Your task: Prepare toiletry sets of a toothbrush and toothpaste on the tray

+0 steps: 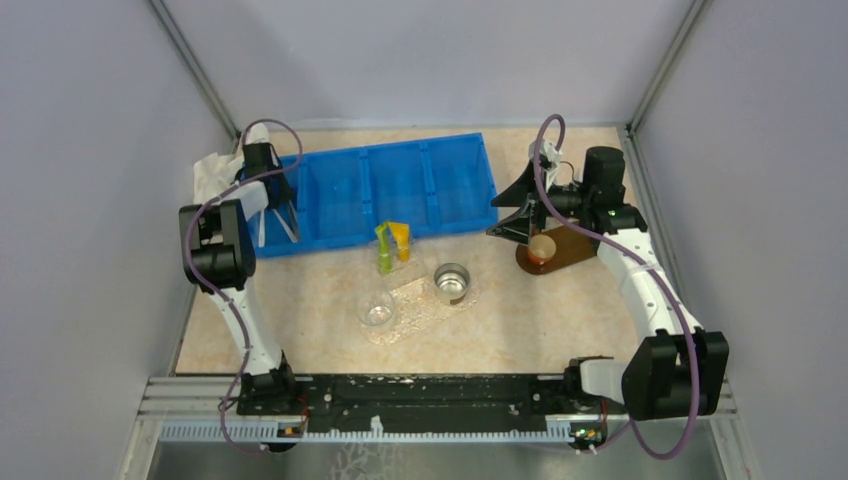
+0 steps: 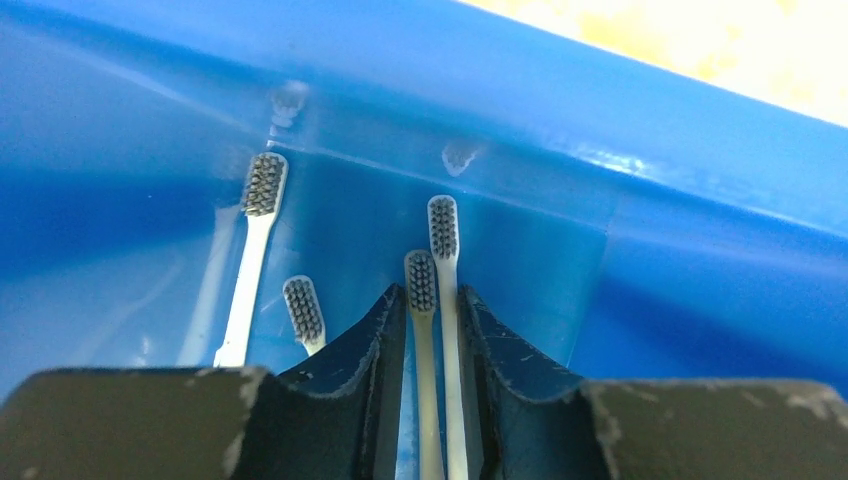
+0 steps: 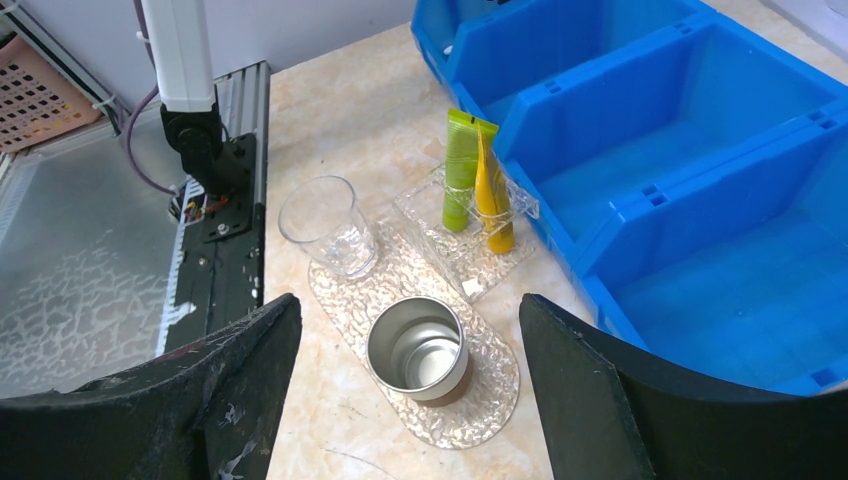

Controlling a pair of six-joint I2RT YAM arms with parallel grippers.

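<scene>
Several toothbrushes lie in the left compartment of the blue bin (image 1: 335,240). My left gripper is down among them, fingertips either side of a pair, a white brush (image 2: 448,400) and a beige brush (image 2: 426,400); whether it grips them is unclear. Another white brush (image 2: 247,270) lies to their left. My right gripper stands open and empty over the right side. A green tube (image 3: 456,205) and a yellow tube (image 3: 495,220) stand in a clear holder in front of the bin.
A glass (image 3: 330,230) and a steel cup (image 3: 415,350) stand on a textured mat before the bin. A wooden board (image 1: 570,255) lies at right beneath my right arm. The front table is clear at both sides.
</scene>
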